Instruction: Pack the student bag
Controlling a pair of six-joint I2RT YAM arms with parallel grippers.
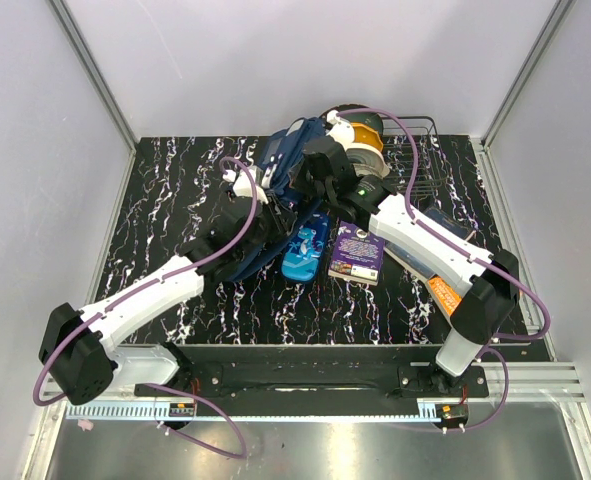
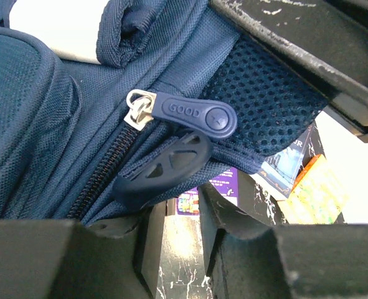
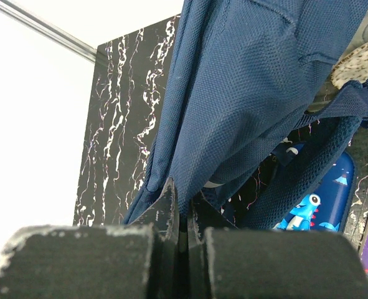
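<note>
The navy bag [image 1: 286, 150] is held up in the middle of the table, largely hidden by both arms. My right gripper is shut on a fold of its mesh fabric. My left gripper is part open just below a zipper pull [image 2: 193, 115] and a dark oval tab [image 2: 162, 171] on the bag. A blue dinosaur case [image 1: 302, 258] lies under the bag, with a purple book [image 1: 357, 250] to its right.
A wire rack [image 1: 415, 165] with plates and bowls stands at the back right. More books [image 1: 445, 295] lie at the right edge. The dark table [image 1: 165, 190] is clear on the left.
</note>
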